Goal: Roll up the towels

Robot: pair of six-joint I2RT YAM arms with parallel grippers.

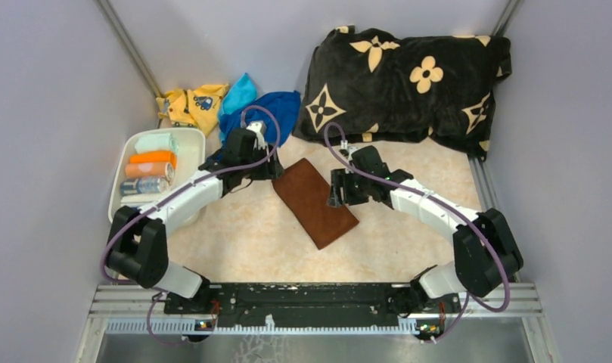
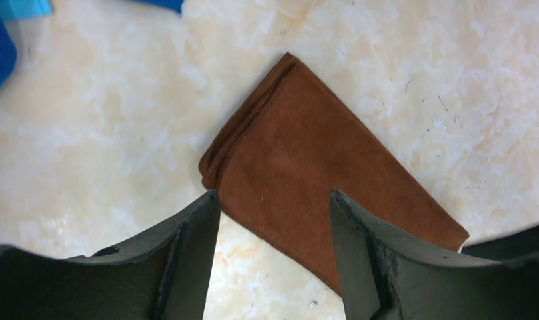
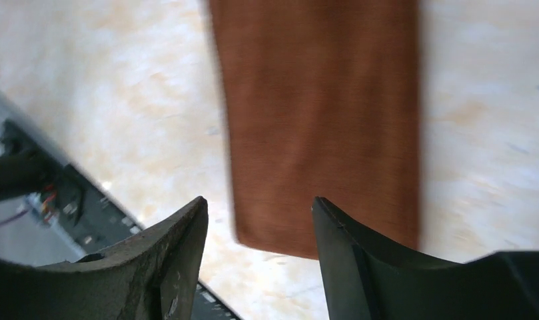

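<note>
A brown towel point(image 1: 310, 204), folded to a narrow strip, lies slantwise on the table between my arms. At its upper left end, two stacked folded edges point(image 2: 248, 120) show in the left wrist view. My left gripper point(image 1: 272, 175) is at that end; its fingers point(image 2: 194, 250) stand apart with nothing gripped between them. Over the towel's right long side hangs my right gripper point(image 1: 337, 200), open and empty. In the right wrist view, which is blurred, the towel's near end point(image 3: 320, 220) reaches down between the spread fingers.
At left stands a white bin point(image 1: 197, 141) with several rolled towels point(image 1: 153, 157). Blue cloth point(image 1: 287, 106) and yellow cloth point(image 1: 204, 106) lie at the back, beside a big black patterned blanket point(image 1: 408, 83). The table in front is bare.
</note>
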